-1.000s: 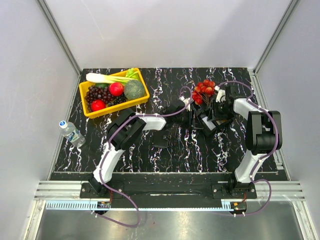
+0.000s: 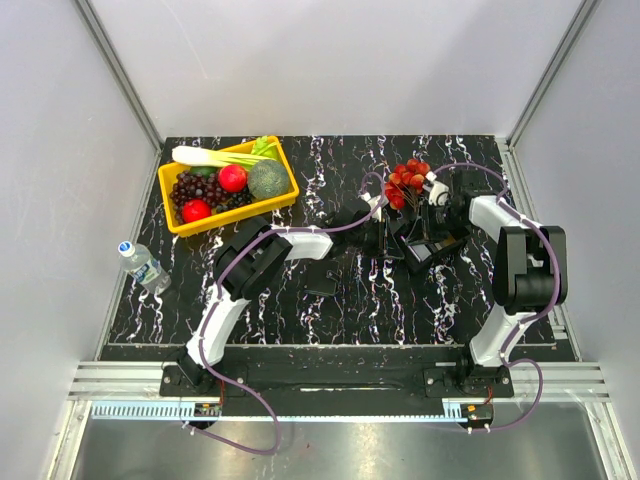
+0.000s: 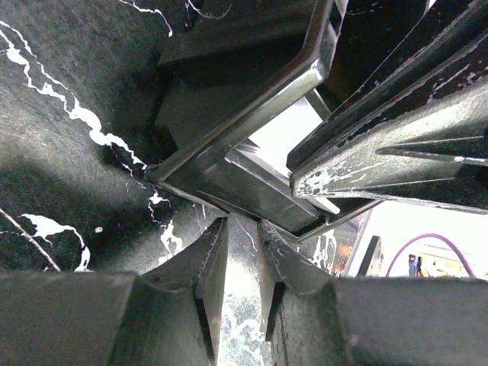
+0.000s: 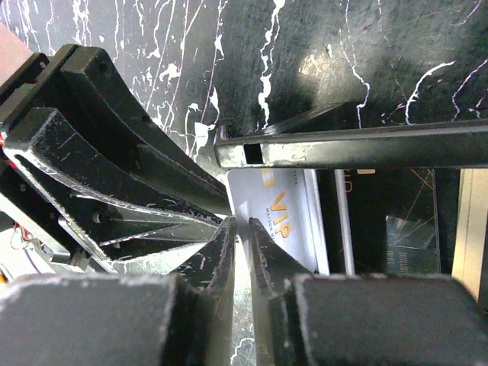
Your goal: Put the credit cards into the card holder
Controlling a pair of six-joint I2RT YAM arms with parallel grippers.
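The black card holder point(image 2: 428, 262) lies tilted on the dark marbled table, right of centre. Inside it, a white card marked VIP point(image 4: 278, 217) leans at the left end. Beside it stands a black card point(image 4: 408, 229) with fine gold lines. My left gripper is shut at the holder's near wall; its hold on that edge is partly hidden. Over the white card's corner, my right gripper has its fingertips a little apart. In the left wrist view, a right finger point(image 3: 316, 181) overlaps the white card.
A small dark flat item point(image 2: 322, 286) lies left of the holder. Tomatoes point(image 2: 408, 177) sit just behind it. Further left are a yellow fruit basket point(image 2: 290, 200) and a water bottle point(image 2: 145, 267). The table's front middle is clear.
My right gripper has shifted left and a little toward the front, now covering part of the white card in the holder. The left arm and the holder look unmoved.
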